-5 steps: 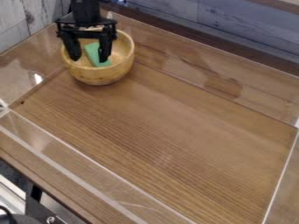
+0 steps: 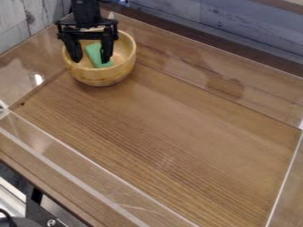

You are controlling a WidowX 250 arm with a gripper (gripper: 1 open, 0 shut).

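Note:
A wide yellow-tan bowl [image 2: 104, 76] sits at the back left of the wooden table. Inside it lies a green object [image 2: 98, 55]. My black gripper [image 2: 89, 53] reaches down from the top over the bowl, its fingers at either side of the green object or close to it. Whether the fingers touch the object or hold it is not clear at this size.
The wooden table [image 2: 190, 133] is bare across the middle, right and front. A grey wall [image 2: 225, 22] runs along the back, and pale edges border the left side. A dark cable or part shows at the bottom left corner.
My gripper has hardly shifted over the bowl. The bowl and green object look nearly unchanged.

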